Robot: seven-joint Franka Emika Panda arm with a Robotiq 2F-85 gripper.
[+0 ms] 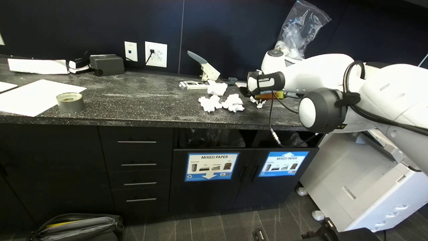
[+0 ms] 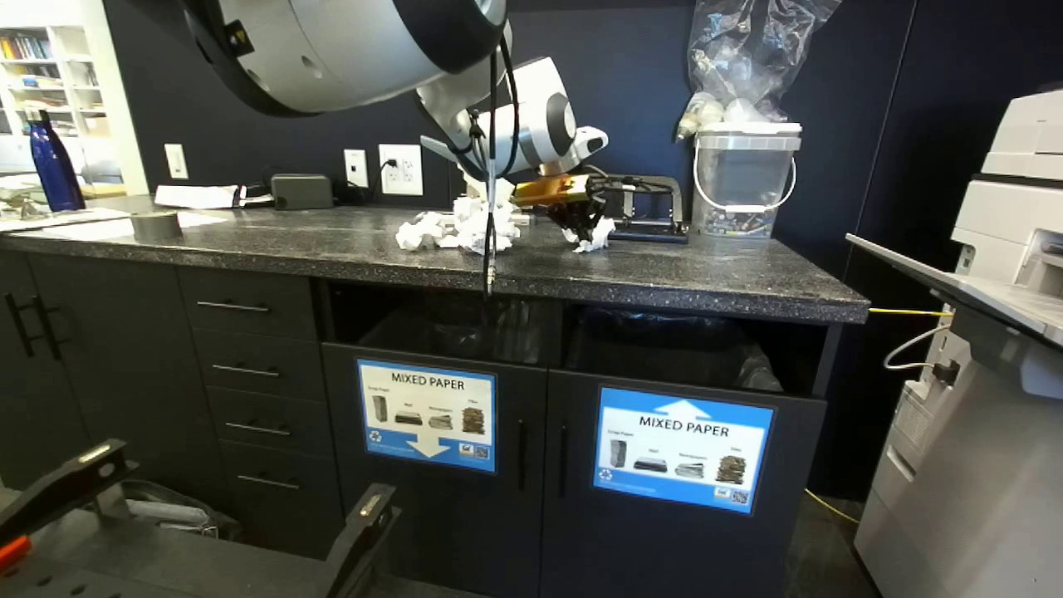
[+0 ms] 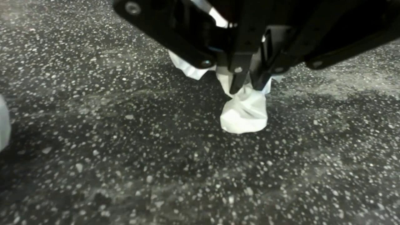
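Note:
My gripper is shut on a crumpled white paper ball (image 3: 244, 112), whose lower part sticks out past the fingertips, low over the dark speckled counter. In exterior view 2 the same paper (image 2: 592, 237) shows under the gripper (image 2: 583, 227), at or very near the counter surface. Exterior view 1 shows only a bit of that paper (image 1: 258, 102), the arm hiding much of it. To its left lies a group of crumpled papers: one ball (image 1: 209, 103) in front, another (image 1: 233, 103) beside it, a third (image 1: 217, 88) behind.
A white stapler-like device (image 1: 208, 72) stands behind the papers. On the right, a clear bucket (image 2: 742, 179) and a black metal tool (image 2: 648, 211) occupy the counter's back. A tape roll (image 1: 70, 102) sits far left. Open bins (image 2: 668, 344) lie below the counter edge (image 2: 698, 299).

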